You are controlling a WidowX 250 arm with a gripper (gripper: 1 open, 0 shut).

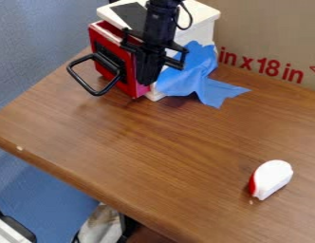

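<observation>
My black gripper point(145, 63) hangs at the upper middle, over the right side of a red box point(104, 47) that has a black loop handle point(82, 78) on its front. Whether the gripper is open or shut is hard to tell, and its fingertips are partly lost against the box. A blue cloth point(198, 76) lies crumpled right of the box. Behind both stands a white box point(201, 21) with a dark top, partly hidden by the arm.
A white and red object point(273, 177) lies at the lower right of the wooden table. A cardboard box point(274, 38) stands at the back right. The table's middle is clear; its left edge drops away to a blue floor.
</observation>
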